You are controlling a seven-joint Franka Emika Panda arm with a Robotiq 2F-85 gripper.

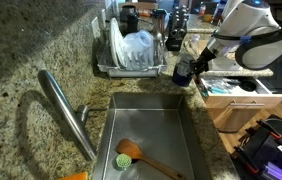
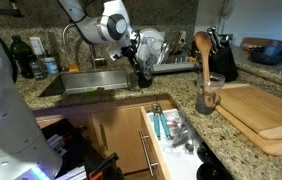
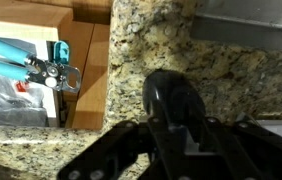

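At the counter edge beside the sink, my gripper [image 1: 184, 74] is shut on a dark object, perhaps a cup. In the wrist view the black object [image 3: 171, 95] shows as a rounded dark shape in front of the gripper, its far end over the speckled counter. The fingers themselves are dark and hard to separate from it. From the other side, a dark object [image 2: 144, 76] appears below the arm's wrist, close to the counter; whether it touches the counter cannot be told.
A dish rack [image 1: 136, 50] with white plates stands behind the sink [image 1: 146, 115], where a wooden spoon [image 1: 153, 160] lies. An open drawer [image 2: 176, 140] holds a blue-handled can opener. A clear container [image 2: 209, 90] with wooden utensils and a cutting board [image 2: 256, 108] occupy the counter.
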